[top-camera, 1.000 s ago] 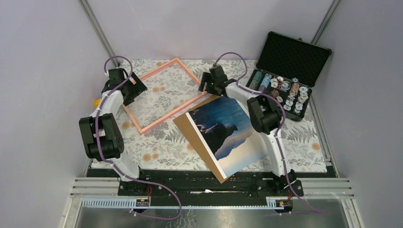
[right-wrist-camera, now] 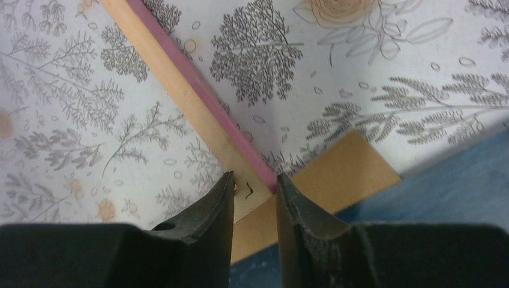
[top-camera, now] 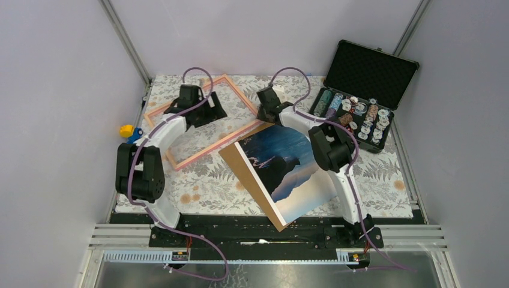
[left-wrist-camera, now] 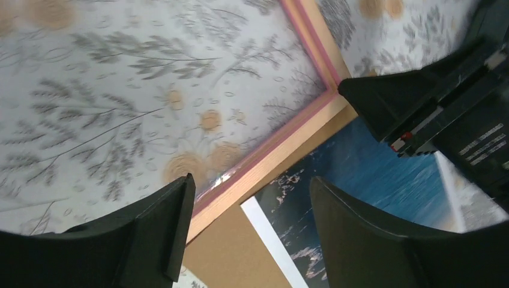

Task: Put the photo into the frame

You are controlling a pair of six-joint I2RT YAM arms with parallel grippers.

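The light-wood frame (top-camera: 231,135) with pink edging lies on the patterned mat, its right corner at my right gripper. That gripper's fingers are close round the corner; whether they grip it is unclear. The photo (top-camera: 300,174), a dark bird-like shape on blue, lies with brown board (top-camera: 243,179) below and right of the frame. My left gripper (top-camera: 213,105) is above the frame's left half, fingers apart with nothing held; its wrist view shows the right gripper at the frame's corner (left-wrist-camera: 336,99).
An open case of poker chips (top-camera: 378,126) stands at the back right, beside the right arm. A yellow and blue object (top-camera: 127,131) sits at the left edge. The front left of the mat is clear.
My left arm has moved right from the frame's left corner to over its interior. My right gripper has shifted slightly at the corner.
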